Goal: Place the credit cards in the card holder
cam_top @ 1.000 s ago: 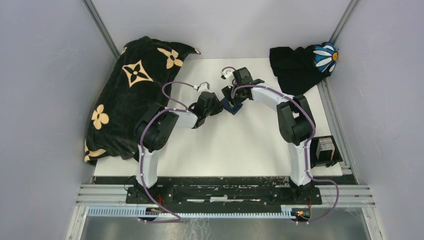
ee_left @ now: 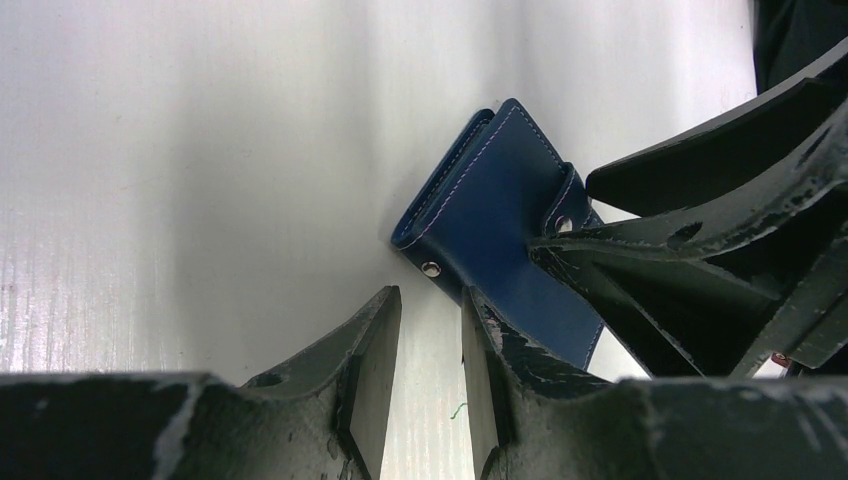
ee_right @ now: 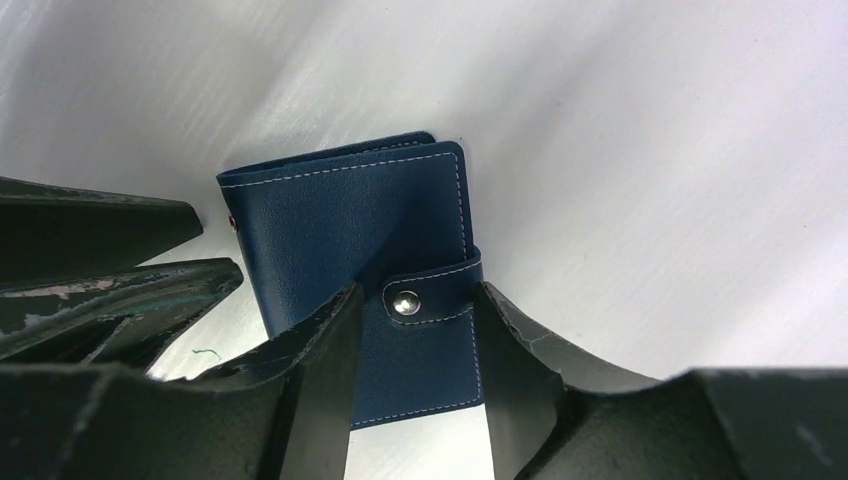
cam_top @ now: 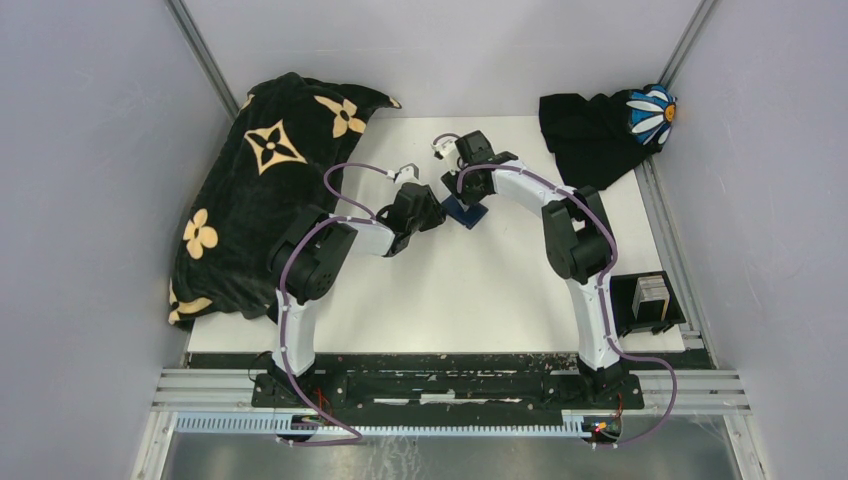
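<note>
The dark blue leather card holder point(cam_top: 473, 217) lies folded on the white table, its snap strap point(ee_right: 432, 292) closed. Around that strap, my right gripper stands part open, one fingertip over the cover and the other by the edge; contact is unclear. The left wrist view shows its fingers close over the holder point(ee_left: 488, 205) from the right. My left gripper is part open beside the spine, a narrow gap between its fingers and nothing held. I cannot make out any loose credit cards on the table.
A black tray point(cam_top: 677, 312) at the right front edge bears a pale, layered block point(cam_top: 652, 298). Dark patterned cloth point(cam_top: 225, 225) covers the left side, and black cloth point(cam_top: 580, 140) lies at the back right. The table's front middle is clear.
The right gripper has shifted slightly left and toward the back over the card holder. The left arm and the holder look unchanged.
</note>
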